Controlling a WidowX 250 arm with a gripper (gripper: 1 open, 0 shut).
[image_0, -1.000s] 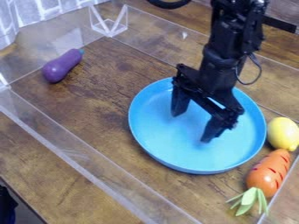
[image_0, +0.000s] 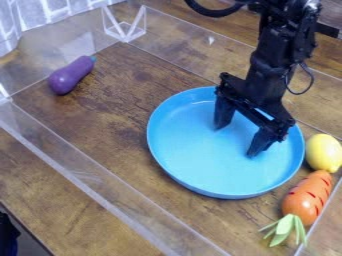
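A black robot gripper (image_0: 251, 128) hangs over a round blue plate (image_0: 207, 160), its fingers open with the two fingers apart above the plate's right half. No object shows between the fingers.
A purple eggplant (image_0: 71, 76) lies on the wooden floor at the upper left. A yellow lemon (image_0: 323, 153) and a toy carrot (image_0: 306, 200) with green leaves lie right of the plate. Clear walls border the area, and bare wood is free left of the plate.
The gripper and arm have shifted slightly to the right over the plate. The plate and toys have not visibly moved.
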